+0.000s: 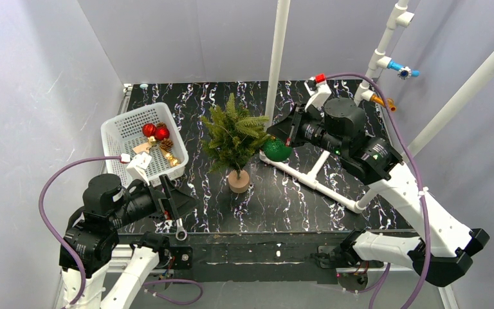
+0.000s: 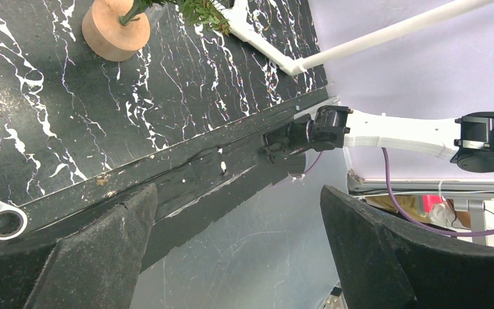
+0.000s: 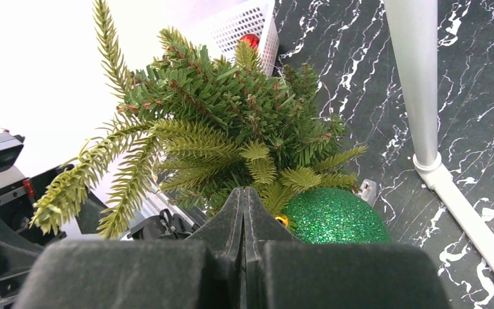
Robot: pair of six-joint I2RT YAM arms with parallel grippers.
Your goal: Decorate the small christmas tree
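Note:
The small green tree [image 1: 231, 132] stands upright on its round wooden base [image 1: 238, 182] at mid-table. A glittery green ball [image 1: 278, 150] is at the tree's right side, against the branches, with its gold cap [image 3: 282, 220] beside my right fingertips. My right gripper is shut; I see nothing between its fingers, and whether a thin loop is caught there cannot be made out. From above, those fingers cover the top of the ball. At the front left, my left gripper stands open and empty, away from the tree.
A white basket [image 1: 112, 138] on the left holds red balls [image 1: 161, 133], a pine cone [image 1: 166, 145] and gold ornaments. White pipes [image 1: 321, 187] stand right of the tree. A wrench [image 2: 0, 220] lies near the front edge. Front middle table is clear.

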